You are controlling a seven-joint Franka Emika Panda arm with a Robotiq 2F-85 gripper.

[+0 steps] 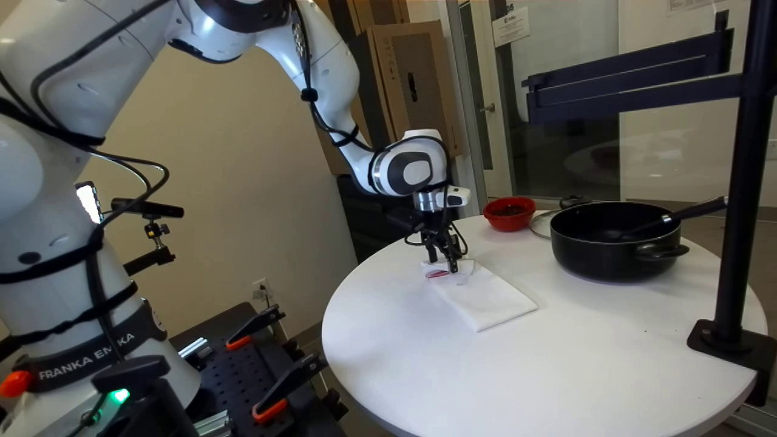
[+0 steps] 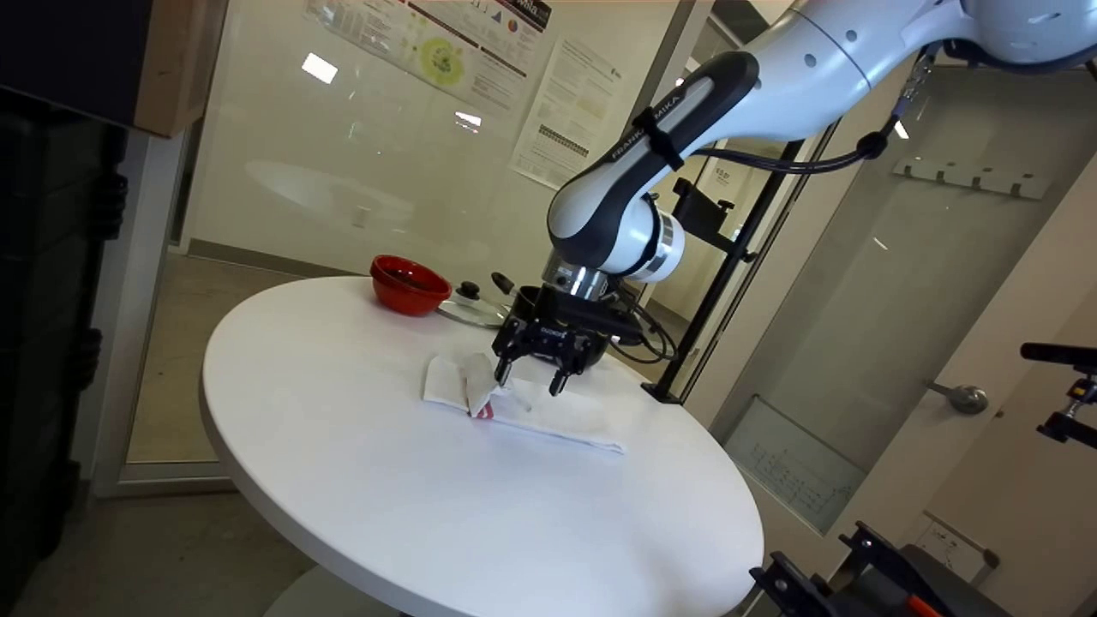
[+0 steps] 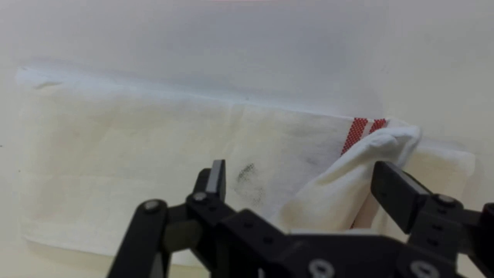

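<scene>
A folded white cloth (image 1: 486, 298) with red stripes lies on the round table. One end of it is bunched into a raised fold (image 3: 333, 192), seen at the right in the wrist view. My gripper (image 2: 530, 385) is just above the cloth, its fingers wide apart and holding nothing. In the wrist view, one finger (image 3: 399, 194) is over the bunched fold and the other is over the flat part, where a dark smudge (image 3: 247, 173) shows. Whether a fingertip touches the cloth I cannot tell.
Beyond the cloth are a red bowl (image 1: 509, 213), a glass lid (image 2: 472, 308) and a black pot (image 1: 613, 244) with a utensil handle (image 1: 697, 210) sticking out. A black post (image 1: 737, 182) is clamped at the table's edge. The table's near part (image 1: 510, 371) is bare.
</scene>
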